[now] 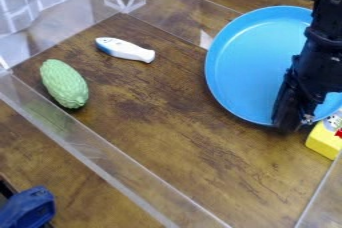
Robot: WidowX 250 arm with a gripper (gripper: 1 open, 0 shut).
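Note:
A large blue bowl or plate [241, 67] sits at the right of the wooden board [147, 142]. The black gripper [291, 120] reaches in from the top right over its right part, fingertips low near its front rim; it looks shut, with nothing clearly visible between its fingers, though its dark tips are hard to make out. A yellow box [322, 147] lies just right of the fingertips, partly cut off by the frame edge.
A green ridged vegetable [64, 84] lies at the left, a white brush-like item [124, 49] at the back left. Clear walls edge the board. A blue object [24, 211] is at the bottom left. The middle front is clear.

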